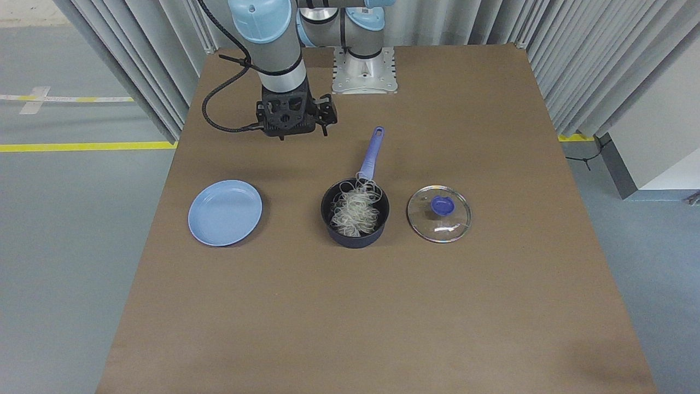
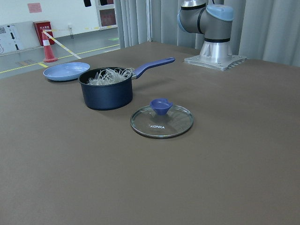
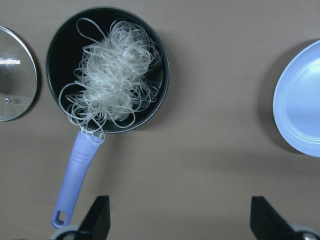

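A dark saucepan (image 1: 328, 220) with a lilac handle (image 1: 371, 152) holds a tangle of white noodles (image 1: 354, 209); some strands hang over the rim by the handle. A blue plate (image 1: 224, 212) lies left of it in the front view, and a glass lid (image 1: 438, 223) with a blue knob (image 1: 443, 206) lies flat to its right. My gripper is above the table, back and left of the pan in the front view; in the wrist view its fingers stand wide open with only bare table between them.
The brown table (image 1: 374, 315) is clear in front of the pan and to the right of the lid. The arm's base plate (image 1: 364, 82) sits at the back edge, with curtains behind.
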